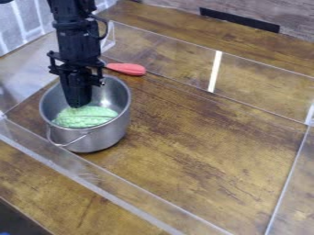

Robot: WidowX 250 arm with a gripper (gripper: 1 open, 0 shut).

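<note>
A steel pot (108, 136) with a wire handle stands on the wooden table at the left. A pale green oblong object (88, 117) lies in its bottom. My black gripper (79, 97) hangs over the pot's back left, its fingertips at or just inside the rim, above the green object. The fingers look shut, with nothing visible between them; the tips are dark and hard to make out. A red-handled utensil (128, 69) lies behind the pot.
The wooden table (215, 156) is clear to the right and front. Clear strips (215, 72) and sheet edges run across it. A dark edge lies at the back.
</note>
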